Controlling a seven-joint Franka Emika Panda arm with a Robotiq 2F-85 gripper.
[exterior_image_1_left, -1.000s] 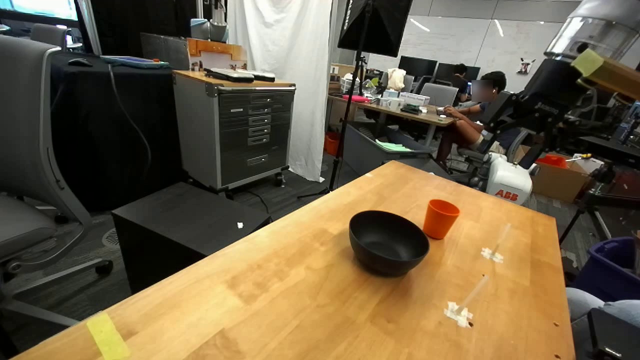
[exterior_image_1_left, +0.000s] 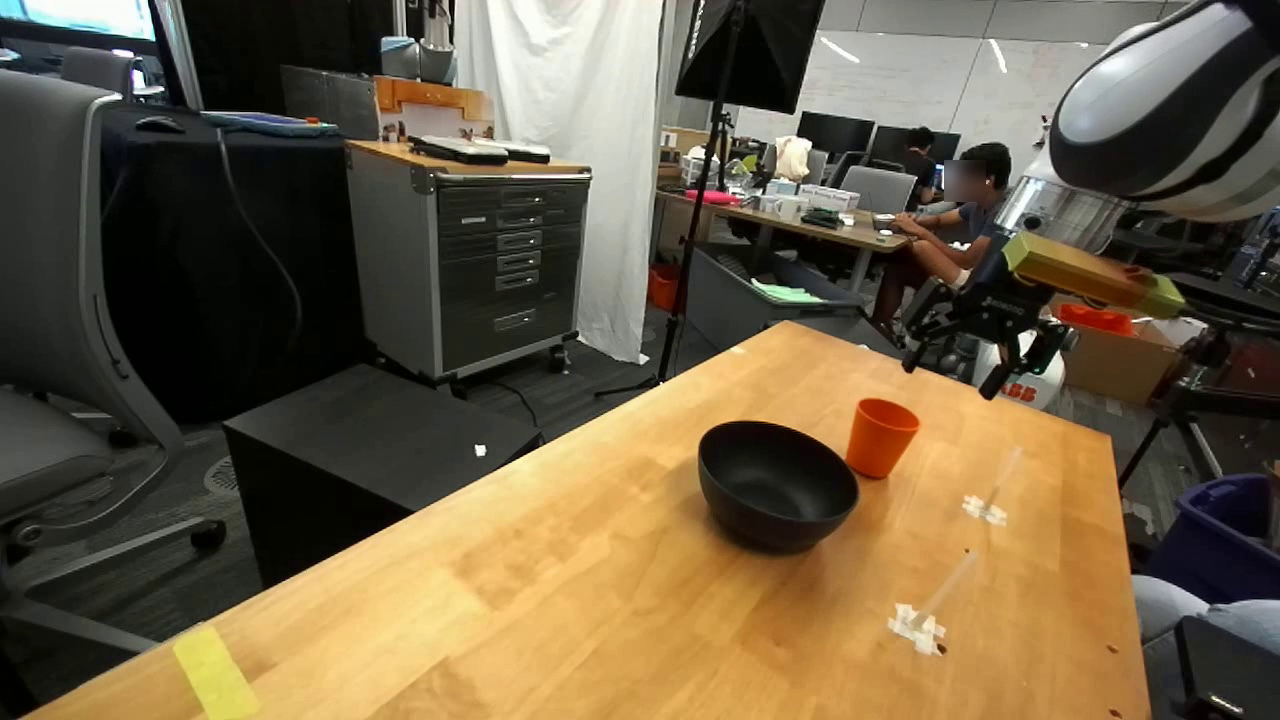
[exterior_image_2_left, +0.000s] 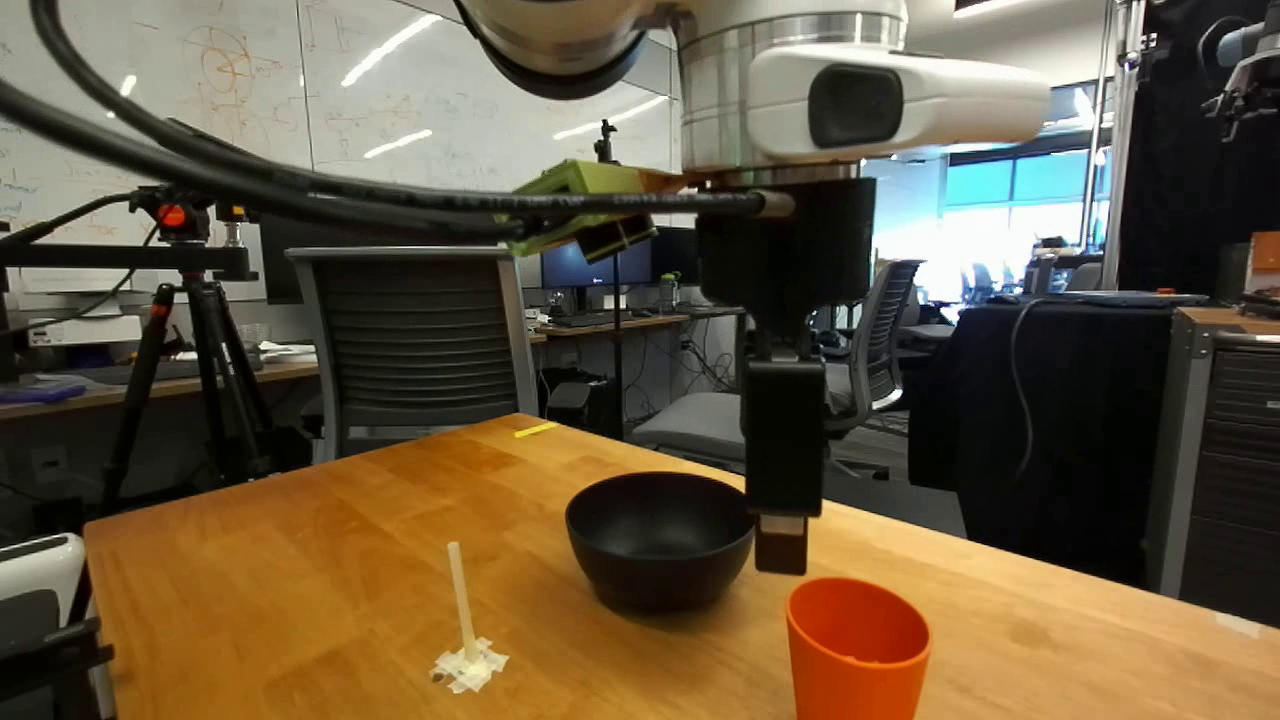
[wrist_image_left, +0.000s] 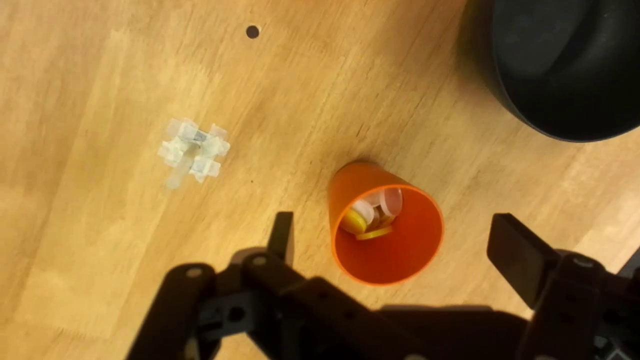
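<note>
An orange cup (wrist_image_left: 390, 258) stands upright on the wooden table (exterior_image_1_left: 576, 564). In the wrist view several small yellow, white and clear pieces (wrist_image_left: 370, 217) lie inside it. Beside the cup sits a black bowl (exterior_image_1_left: 774, 492); the part of its inside that shows in the wrist view holds nothing. My gripper is open above the table, its fingers wide apart, with the cup framed between them from above. The cup is lower than the fingertips, and nothing is held. Seen from exterior view 2, one finger (exterior_image_2_left: 782, 456) hides the other.
Two thin upright sticks, a nearer one (exterior_image_1_left: 942, 594) and a farther one (exterior_image_1_left: 1002, 474), are fixed to the table with tape. Yellow tape (exterior_image_1_left: 216, 672) marks the far end from the arm. Bare tabletop surrounds the bowl and cup.
My gripper has come leftwards and lower in exterior view 1, closer to the cup. The cup and the bowl have stayed in place.
</note>
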